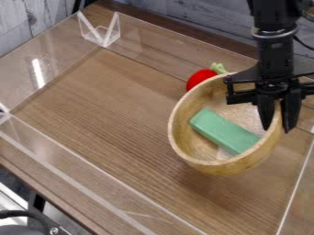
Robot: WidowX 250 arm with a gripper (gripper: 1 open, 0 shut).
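A pale cream bowl (203, 159) sits at the right of the camera view, tilted, with a green block (225, 133) inside it. My gripper (276, 110) reaches down from the top right to the bowl's right rim, its black fingers at that rim. I cannot tell whether they are closed on the rim. A red round object (199, 79) lies just behind the bowl, with a small green piece beside it.
The wooden table (92, 138) is largely clear at left and front. A clear plastic V-shaped stand (101, 29) stands at the back left. A grey panel runs along the back right edge.
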